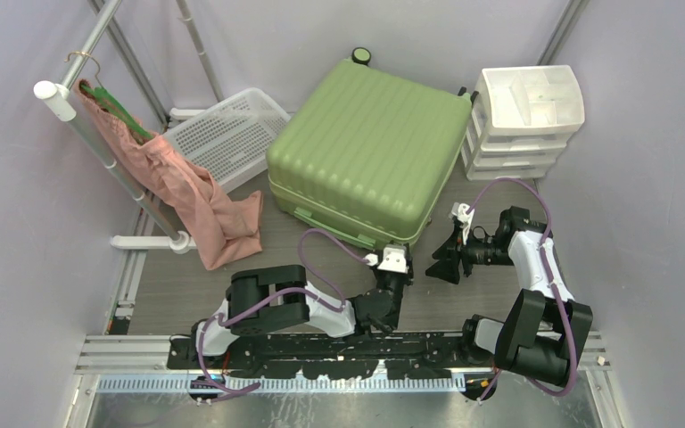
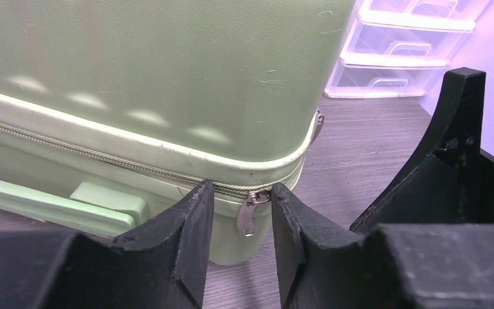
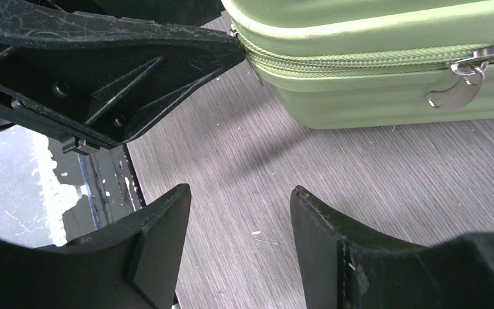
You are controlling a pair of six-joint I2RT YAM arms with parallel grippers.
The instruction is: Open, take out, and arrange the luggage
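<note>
A green suitcase [image 1: 366, 152] lies flat in the middle, its zipper running round the side. My left gripper is at its front right corner, fingers apart on either side of a metal zipper pull [image 2: 247, 217]. My right gripper [image 1: 444, 266] stands just right of that corner over the floor; in the right wrist view its fingers are apart with nothing between them, and another zipper pull [image 3: 457, 93] shows on the suitcase's side above them.
A white drawer unit [image 1: 526, 116] stands back right, a white basket [image 1: 223, 138] back left. Pink trousers [image 1: 169, 178] hang from a rail [image 1: 98, 147] at the left. Bare floor [image 1: 187, 303] shows at the front left.
</note>
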